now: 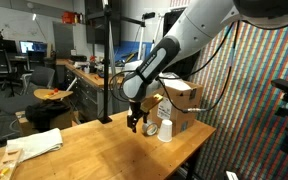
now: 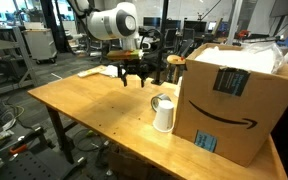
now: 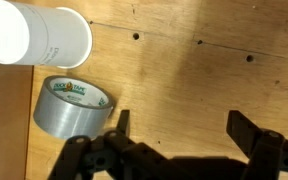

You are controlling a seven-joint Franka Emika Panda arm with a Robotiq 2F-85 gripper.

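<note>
My gripper is open above the table, with nothing but bare wood between its fingers. A silver roll of duct tape [image 3: 74,107] shows to the left of the fingers in the wrist view; it appears to stand on its edge. Close by is a white cylinder [image 3: 44,35], cut off by the upper left corner. From the second exterior view, the gripper [image 2: 133,79] hovers beyond the tape, which is partly covered by the white cylinder [image 2: 164,115]. The first exterior view has the gripper [image 1: 139,119] left of the cylinder [image 1: 165,131].
A large cardboard box [image 2: 224,105] borders the tape and cylinder. A folded white cloth [image 1: 41,144] and a shallow tray [image 1: 8,163] lie at the table's other end. Much of the wooden tabletop [image 1: 99,150] between is clear.
</note>
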